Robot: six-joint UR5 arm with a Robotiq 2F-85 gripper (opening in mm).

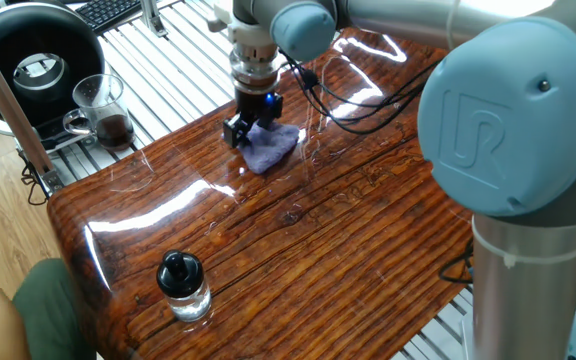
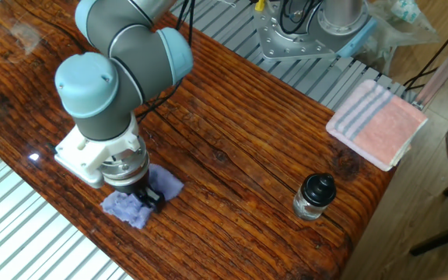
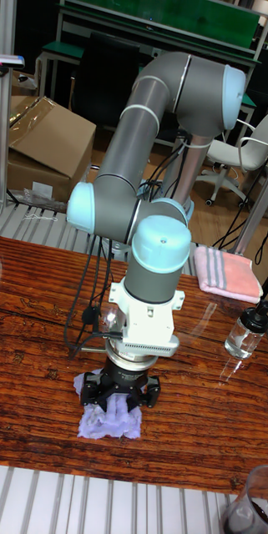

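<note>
A purple cloth [image 1: 270, 148] lies crumpled on the glossy brown wooden table. My gripper [image 3: 121, 400] points down right at the cloth, low over the tabletop. In exterior view 3 its black finger parts stand at both sides of a raised, folded stretch of purple cloth [image 3: 110, 425]. Exterior view 2 has the cloth [image 2: 127, 208] bunched on either side of the gripper [image 2: 150, 201]. The fingertips are partly lost in the folds, so whether they pinch the fabric cannot be made out.
A clear bottle with black top [image 1: 185, 290] stands toward one end of the table [image 1: 298, 260]. A folded pink and grey towel [image 2: 376, 124] lies at the edge by the robot base. A glass mug of dark liquid [image 1: 106, 118] stands on the slatted metal surface. Mid-table is clear.
</note>
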